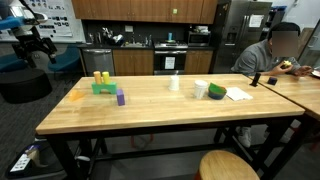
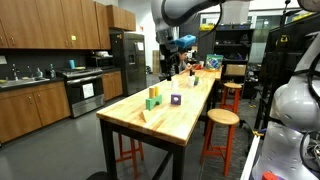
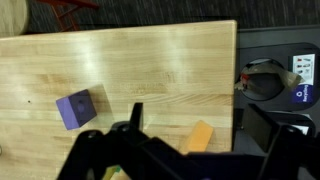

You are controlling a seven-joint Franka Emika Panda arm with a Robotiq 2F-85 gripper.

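My gripper hangs over the left end of the wooden table, its two dark fingers set wide apart with nothing between them. An orange block lies below, near the table edge in the wrist view. To the left there stands a purple block; exterior view 1 shows the same purple block in front of a green block with yellow pieces on top. Only a sliver of that green and yellow set shows at the bottom of the wrist view, partly hidden by the gripper.
Farther along the table are a white container, a white cup, a green bowl and a white sheet. A person sits at the far right. Bare wood lies between the purple block and the container.
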